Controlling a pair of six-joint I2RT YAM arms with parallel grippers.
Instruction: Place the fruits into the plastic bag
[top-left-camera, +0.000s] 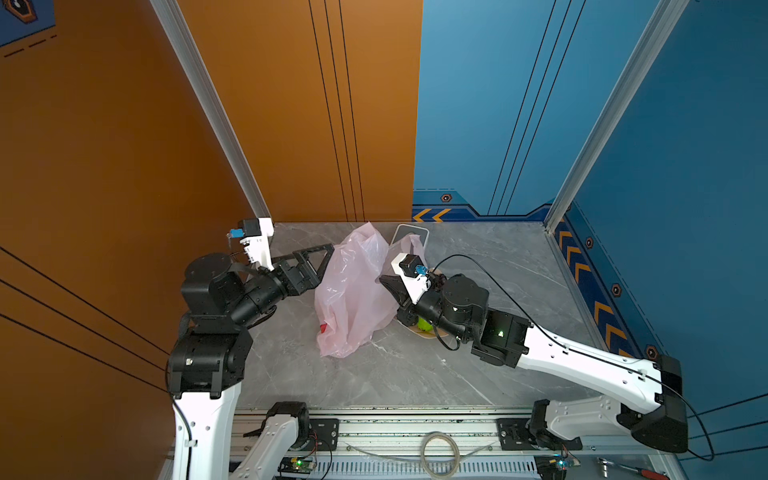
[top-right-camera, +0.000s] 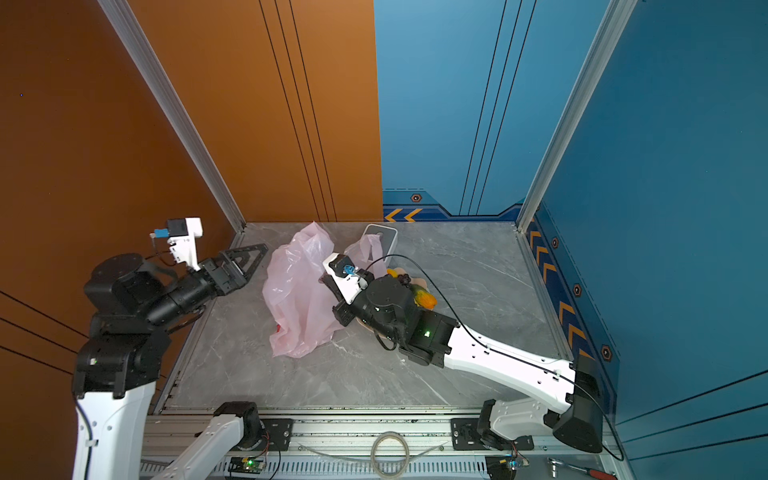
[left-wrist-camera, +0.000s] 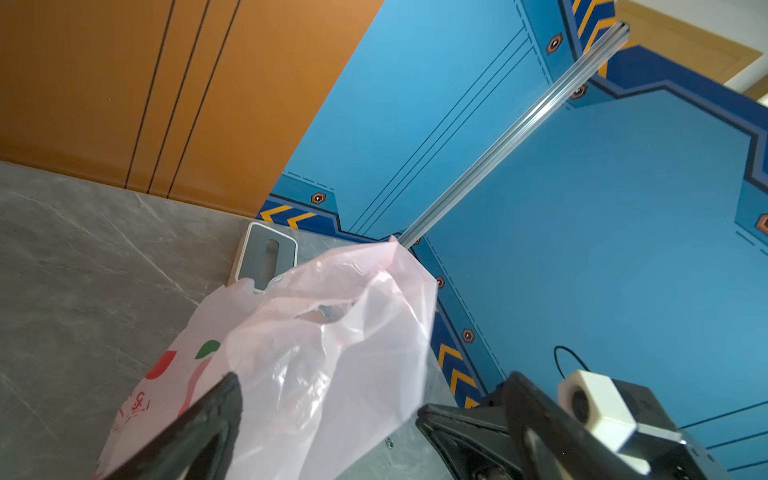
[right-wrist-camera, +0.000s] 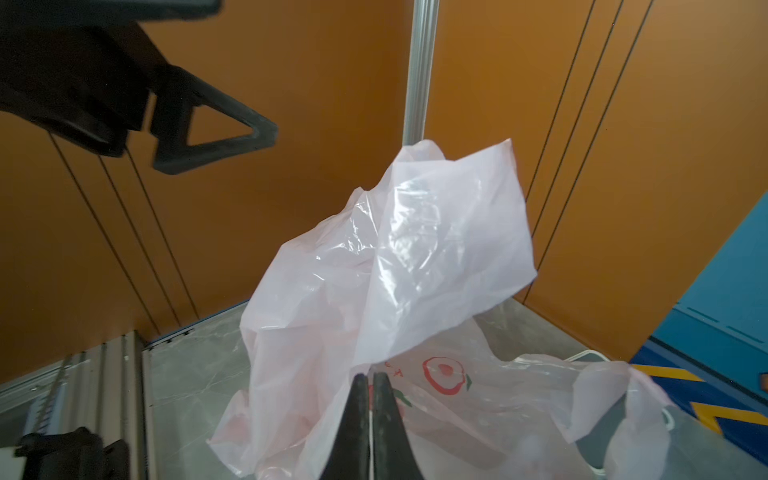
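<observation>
A thin pink plastic bag (top-left-camera: 349, 292) stands crumpled near the table's middle. My left gripper (top-left-camera: 328, 262) is open beside its upper left part, nothing between its fingers. My right gripper is shut at the bag's right side, its fingertips against the film; whether a fold is pinched there I cannot tell. Most of the fruit lies hidden under the right arm: a green piece (top-left-camera: 424, 325) shows in the top left view and an orange one (top-right-camera: 425, 300) in the top right view.
A grey, white-rimmed box (left-wrist-camera: 276, 254) stands behind the bag at the table's back. The right arm (top-right-camera: 432, 332) spans the area over the fruit. Bare grey table (top-left-camera: 512, 264) lies to the right and in front.
</observation>
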